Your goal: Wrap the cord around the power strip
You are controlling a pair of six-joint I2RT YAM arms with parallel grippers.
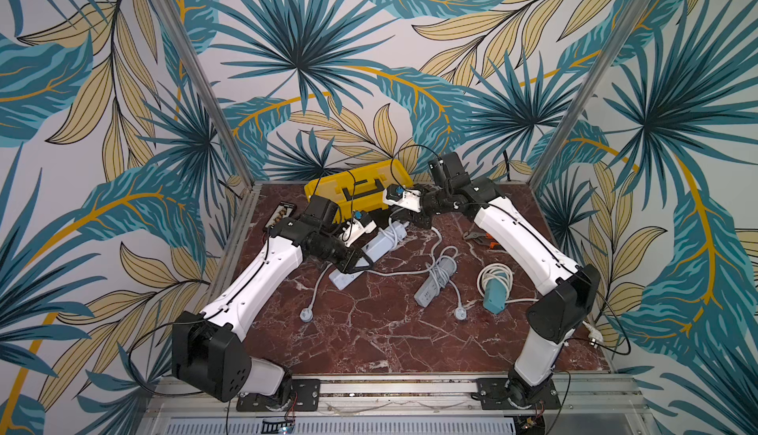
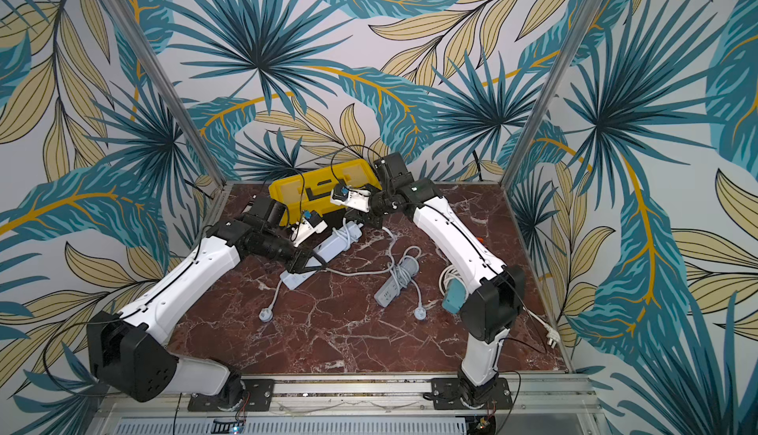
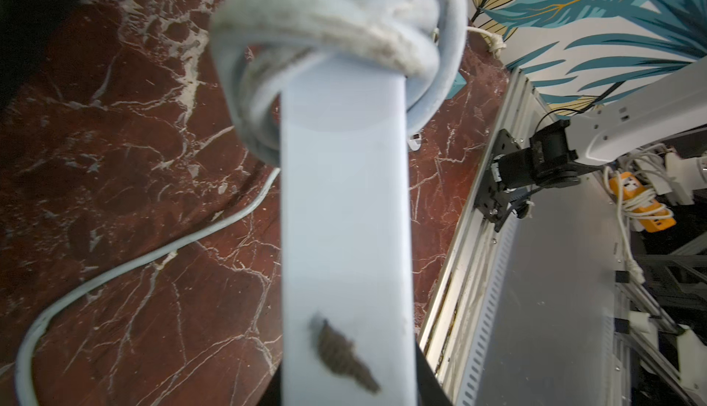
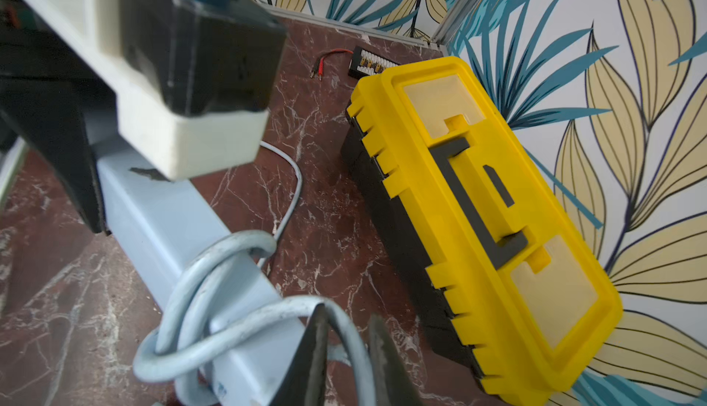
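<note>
A long light-grey power strip (image 1: 377, 247) is held slanted by my left gripper (image 1: 353, 261), which is shut on its body. Loops of grey cord (image 4: 200, 288) circle the strip near its far end, as both wrist views show. My right gripper is at that far end, shut on a run of the cord, which lies between its fingertips. The rest of the cord (image 3: 221, 221) trails over the marble table, with a plug (image 1: 306, 314) at the front left.
A yellow toolbox (image 4: 486, 214) stands at the back. A second grey strip (image 1: 434, 285) with wound cord, a teal strip (image 1: 495, 295) with white cord and orange pliers (image 1: 489, 239) lie right. The front of the table is otherwise clear.
</note>
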